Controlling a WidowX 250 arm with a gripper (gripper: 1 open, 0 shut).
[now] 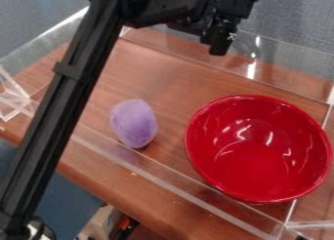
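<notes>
The black gripper (220, 34) hangs high at the top centre, over the back of the wooden surface near the clear rear wall; whether it is open or shut is unclear. A purple rounded object (133, 123) rests on the wood left of centre, well below and left of the gripper. A large red bowl (257, 148) stands to its right, apart from it; no object shows inside.
Clear plastic walls border the wooden surface (177, 83) at back, front and sides. The black arm crosses the left side from bottom to top. Bare wood lies between the gripper and both objects.
</notes>
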